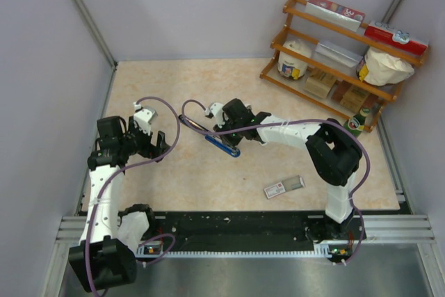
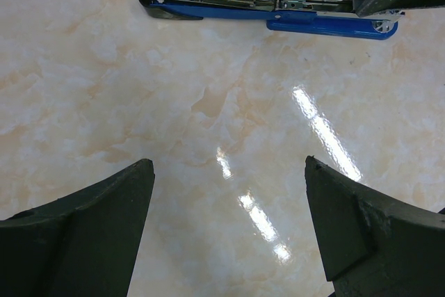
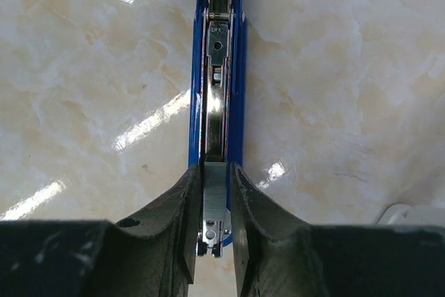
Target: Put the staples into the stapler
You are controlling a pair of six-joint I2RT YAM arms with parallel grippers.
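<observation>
The blue stapler (image 1: 222, 145) lies opened out flat mid-table, its long metal channel bare. In the left wrist view it stretches across the top, the hinge (image 2: 278, 5) near its middle. A grey staple strip (image 3: 215, 191) sits in the channel near its front end. Either side of that strip are the fingertips of my right gripper, slightly apart, with narrow gaps showing beside the staples. Away to the left, my left gripper (image 1: 161, 147) stands open over bare table, as its widely spread fingers (image 2: 104, 224) show.
An opened staple box (image 1: 284, 187) lies at the front right. A wooden shelf (image 1: 327, 27) with boxes and tubs fills the back right, a green bottle (image 1: 357, 122) beside it. Bare table surrounds the left gripper.
</observation>
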